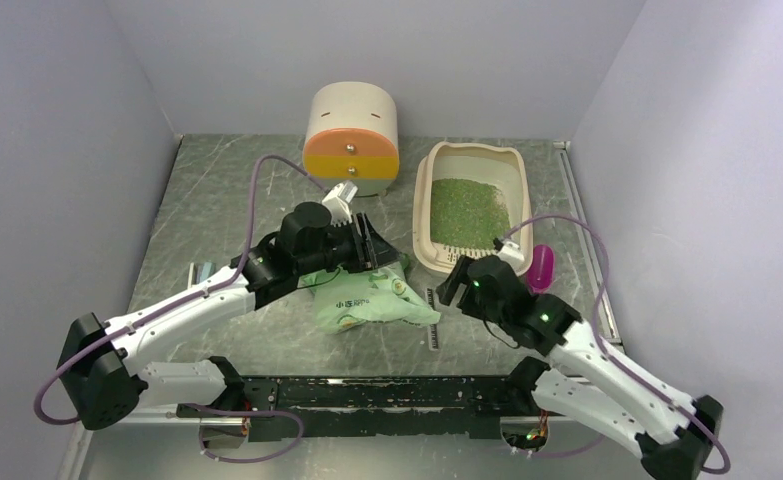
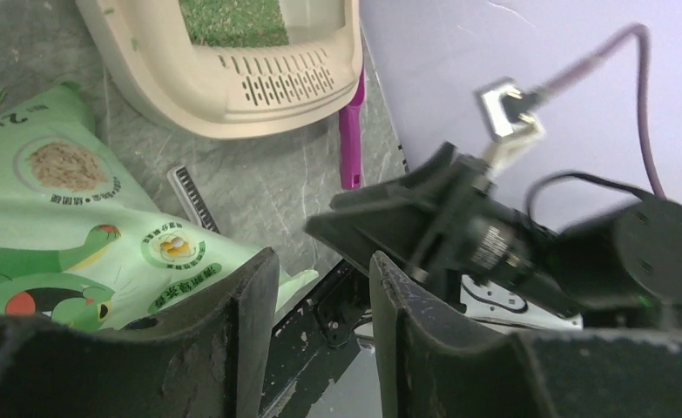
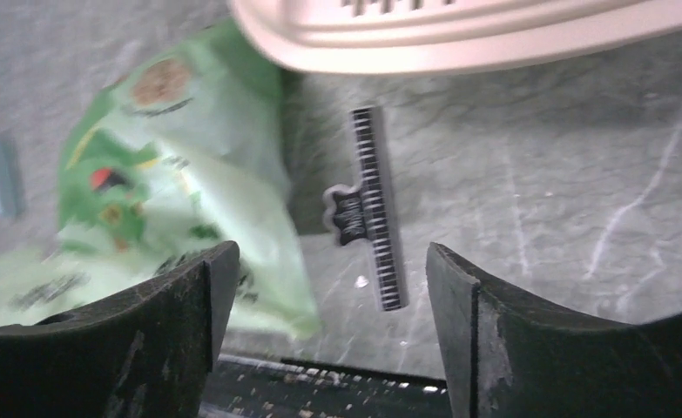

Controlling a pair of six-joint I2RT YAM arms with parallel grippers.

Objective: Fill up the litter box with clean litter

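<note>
The litter box (image 1: 422, 205) holds green litter at the back right, with a magenta scoop (image 1: 539, 268) beside it. A green litter bag (image 1: 357, 300) lies on the counter at front centre, left of the box. My left gripper (image 1: 375, 250) hangs above the bag; in its wrist view its fingers (image 2: 250, 331) stand apart with nothing visible between them. My right gripper (image 1: 452, 285) is open and empty, tilted down beside the bag. Below it in the right wrist view lies a long dark ruler-like strip (image 3: 374, 209) with a small tab.
A small drawer cabinet (image 1: 350, 130) stands at the back centre. Some thin light items (image 1: 199, 273) lie at the left. The back left of the counter is clear; walls close in both sides.
</note>
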